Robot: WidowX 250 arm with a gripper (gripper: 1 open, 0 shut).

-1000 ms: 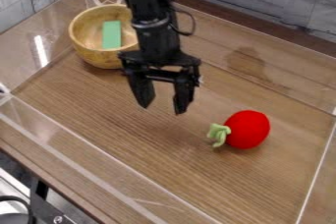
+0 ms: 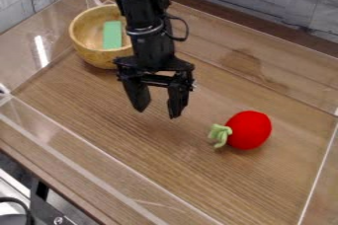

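My gripper (image 2: 158,101) hangs from the black arm over the middle of the wooden table, open, with nothing clearly between its fingers. A red plush object with a pale green stem (image 2: 248,130) lies to its right, apart from it. Behind the arm on the left, a yellow bowl (image 2: 94,46) holds a light green block (image 2: 113,34), partly hidden by the arm.
The wooden table (image 2: 119,160) is clear in front of the gripper and at the back right. A pale wall stands at the back left, and a dark cable loops at the lower left edge.
The arm and gripper have shifted slightly and now appear sharper. The red object, bowl and green block have not visibly moved.
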